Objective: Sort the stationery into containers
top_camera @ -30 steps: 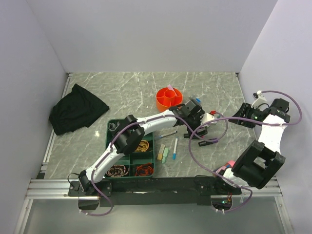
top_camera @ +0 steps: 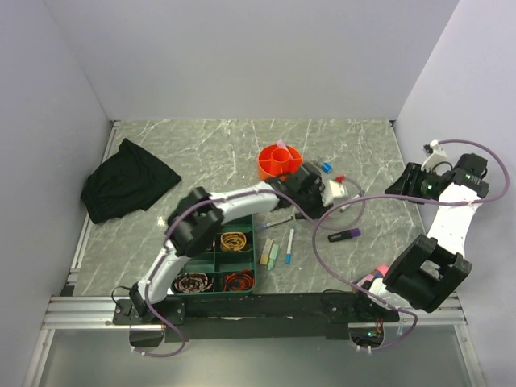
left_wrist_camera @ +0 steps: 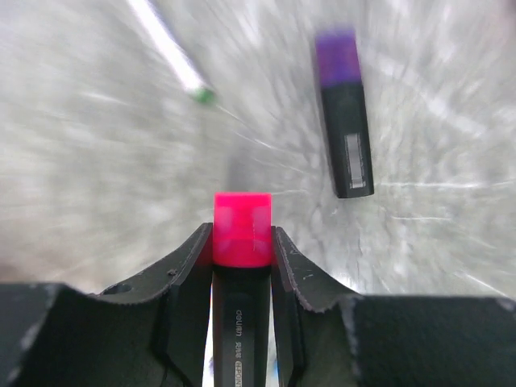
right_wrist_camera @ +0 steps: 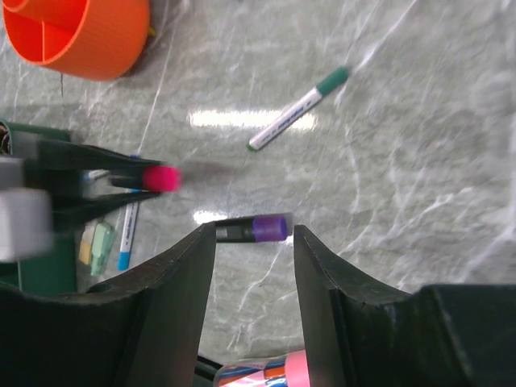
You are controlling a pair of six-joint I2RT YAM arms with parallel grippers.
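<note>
My left gripper is shut on a black marker with a pink cap, held above the marble table. A black marker with purple cap lies beyond it, also seen in the right wrist view. A white pen with green cap and a blue-capped pen lie nearby, with a green highlighter. An orange round organizer stands at the back. My right gripper hangs at the right side, fingers parted, nothing between them.
The green compartment tray holding coiled bands sits front left, partly under the left arm. A black cloth lies at the far left. A pink item is at the front right. The back right of the table is clear.
The left arm has shifted slightly left and is blurred in motion, with the marker in its gripper. The right arm has moved slightly outward to the right.
</note>
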